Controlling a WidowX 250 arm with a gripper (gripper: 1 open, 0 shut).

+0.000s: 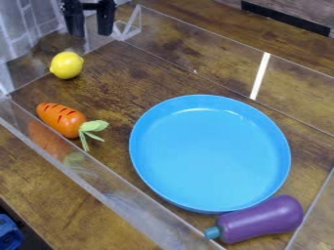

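Note:
My black gripper (90, 21) is at the top left, above and behind a yellow lemon (66, 65), its fingers open with nothing seen between them. An orange toy carrot (62, 119) with green leaves lies left of a large blue plate (209, 151). A purple toy eggplant (261, 219) lies at the plate's lower right.
Clear low walls surround the wooden surface (177, 68) that holds these objects. A white strip (260, 75) shows at the right. The middle, between lemon and plate, is bare.

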